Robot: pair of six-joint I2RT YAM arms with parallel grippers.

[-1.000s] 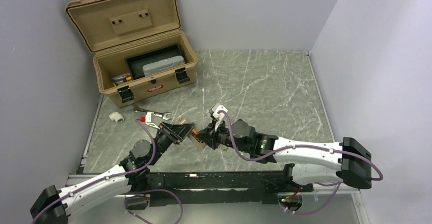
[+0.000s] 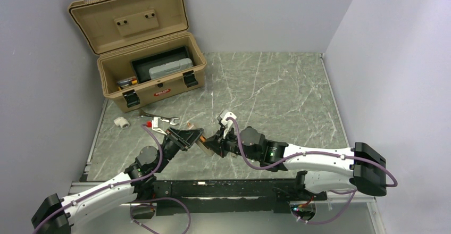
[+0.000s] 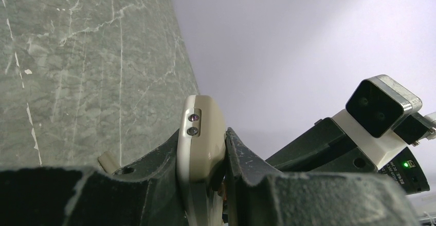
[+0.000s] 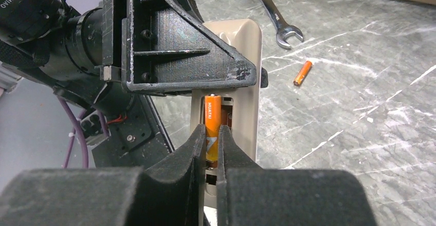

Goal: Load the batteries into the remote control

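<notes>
In the right wrist view my left gripper point(image 2: 195, 134) is shut on the beige remote control point(image 4: 247, 113), which stands with its battery bay facing my right gripper; the left wrist view shows the remote edge-on point(image 3: 200, 154). An orange battery point(image 4: 212, 115) is upright at the bay, with my right gripper's fingertips at its lower part. Whether it is seated, and whether those fingers grip it or stand slightly apart, I cannot tell. A second orange battery point(image 4: 303, 73) lies on the marble table.
A wrench point(image 4: 272, 7) and a white cylindrical piece point(image 2: 121, 122) lie left on the table. An open tan toolbox point(image 2: 181, 85) stands at the back left. The table's back right is clear.
My right arm has shifted very slightly at the remote over the last second. The left arm and the remote look unmoved.
</notes>
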